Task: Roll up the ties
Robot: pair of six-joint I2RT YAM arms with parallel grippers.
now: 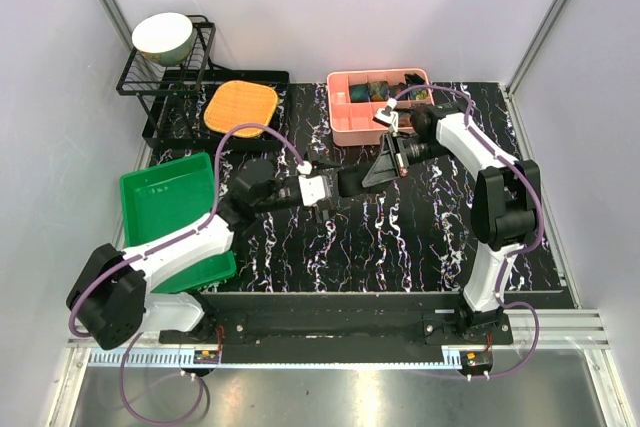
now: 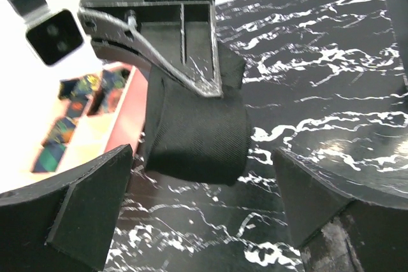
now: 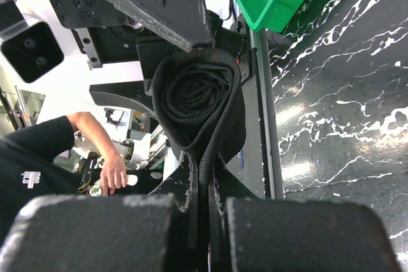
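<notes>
A rolled black tie (image 1: pixel 356 180) is raised above the middle of the table in my right gripper (image 1: pixel 385 169), which is shut on it. The right wrist view shows the spiral end of the roll (image 3: pixel 194 93), with a flap pinched between the fingers. In the left wrist view the roll (image 2: pixel 197 135) hangs just ahead of my left gripper, which is open with nothing between its fingers.
A pink divided box (image 1: pixel 351 134) with several rolled ties stands at the back. A green tray (image 1: pixel 160 217) lies at the left, a black rack (image 1: pixel 160 87) with an orange mat at the back left. The marble table's front middle is clear.
</notes>
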